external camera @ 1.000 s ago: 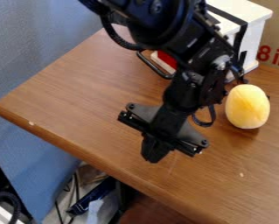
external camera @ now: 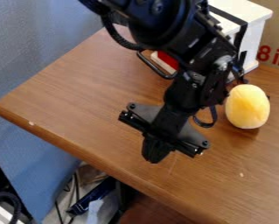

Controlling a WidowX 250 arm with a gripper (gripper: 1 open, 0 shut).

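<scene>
The black gripper [external camera: 158, 149] points down over the middle of the wooden table [external camera: 72, 101], its fingertips low over the surface. Its fingers are dark and seen from above, so whether they are open or shut is unclear. Right of the wrist, a yellow oval object [external camera: 247, 108] rests on the table, apart from the fingers.
Behind the arm are a white-and-red object [external camera: 240, 16] and a cardboard box [external camera: 274, 39]. The table's left part is clear. Past its near left edge lie cables and assorted items below, beside a blue-grey wall [external camera: 24, 44].
</scene>
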